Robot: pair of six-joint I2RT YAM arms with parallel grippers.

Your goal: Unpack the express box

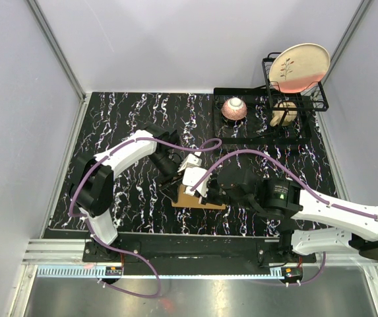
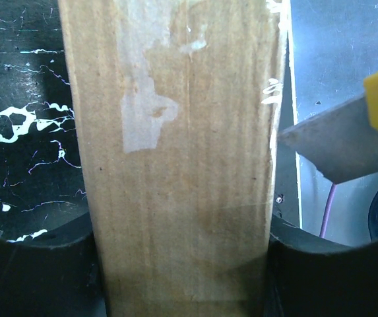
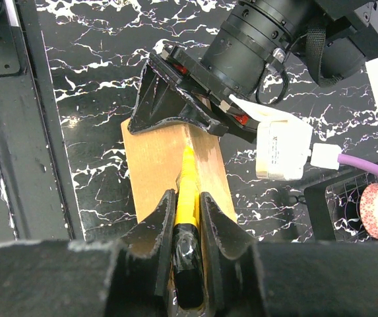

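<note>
A brown cardboard box [image 2: 189, 172] fills the middle of the left wrist view, a strip of clear, partly torn tape [image 2: 142, 122] on its face. On both sides of it press the fingers of my left gripper, which is shut on the box. My right gripper is shut on a utility knife [image 3: 188, 178] with a yellow and black handle. In the left wrist view the knife's grey blade [image 2: 340, 142] points at the box's right edge; whether it touches cannot be told. From above, the arms cover much of the box [image 1: 198, 202].
A black dish rack [image 1: 261, 140] at the back right holds a pink bowl [image 1: 234, 109] and a large plate [image 1: 299, 68]. Purple cables [image 1: 294, 178] loop over both arms. The dark marbled table [image 1: 109, 113] is clear at the back left.
</note>
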